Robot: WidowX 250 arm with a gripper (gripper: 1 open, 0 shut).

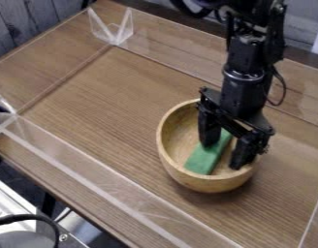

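Note:
A wooden bowl (174, 155) sits on the table, right of centre. A green oblong object (204, 158) lies inside it, partly hidden by my black gripper (229, 140). The gripper is open and reaches down into the bowl over the green object. Whether its fingers touch the object I cannot tell.
The wooden table (84, 107) is clear to the left of the bowl. Clear plastic pieces lie at its upper left and left edge. Black cables (26, 223) show at the lower left, beyond the table edge.

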